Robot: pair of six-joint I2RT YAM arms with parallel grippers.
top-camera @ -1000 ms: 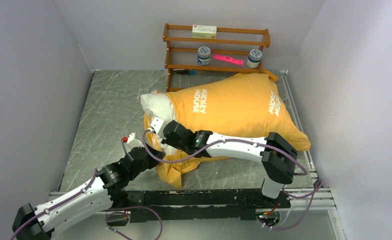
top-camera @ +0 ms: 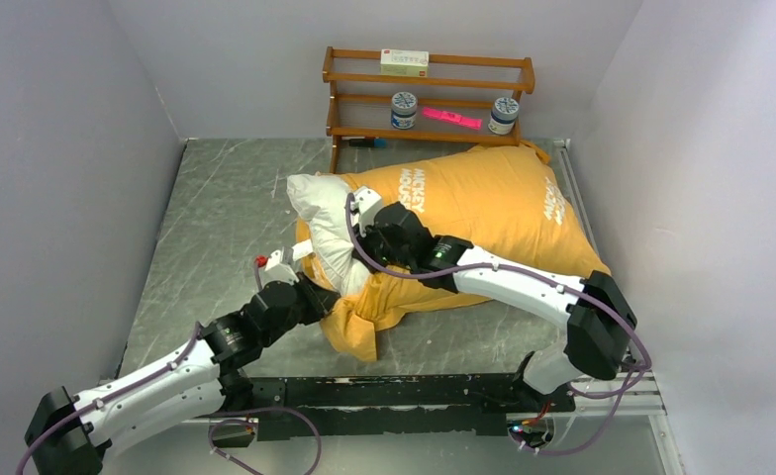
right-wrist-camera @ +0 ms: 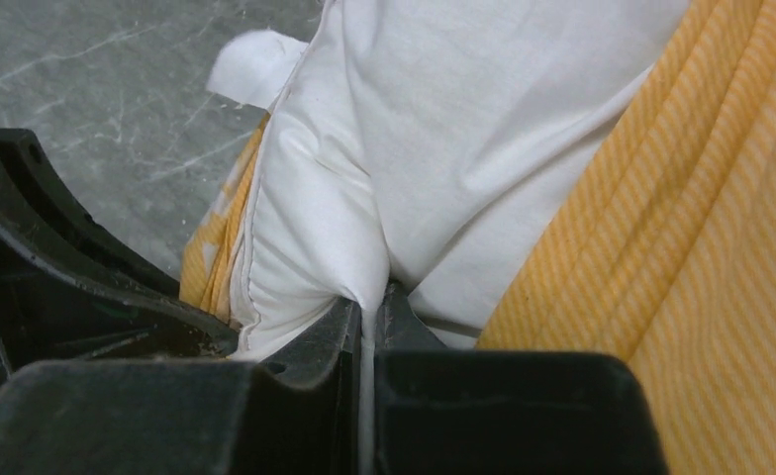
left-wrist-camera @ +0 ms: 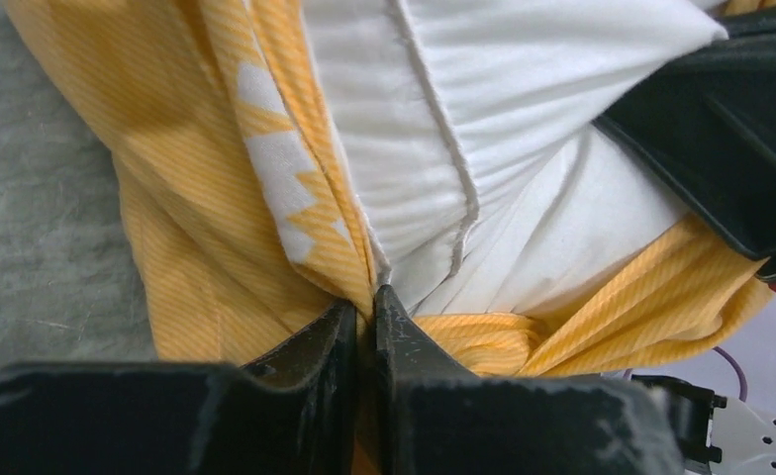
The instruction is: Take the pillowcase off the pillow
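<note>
The orange pillowcase (top-camera: 473,208) with white lettering covers most of the pillow, whose white left end (top-camera: 315,198) is exposed. My left gripper (top-camera: 320,302) is shut on a striped fold of the pillowcase (left-wrist-camera: 196,198) at its lower-left opening, white fabric beside it. My right gripper (top-camera: 362,252) is shut on the white pillow fabric (right-wrist-camera: 354,228) at the exposed end; orange cloth lies to its right in the right wrist view, and the left gripper's dark body shows at the left.
A wooden rack (top-camera: 429,83) with two jars, a box and a pink item stands at the back. Grey counter (top-camera: 216,218) is bare on the left. Walls enclose both sides.
My right gripper has moved right and toward the back with the white fabric, exposing more of the pillow's left end. My left gripper has shifted slightly right and toward the back.
</note>
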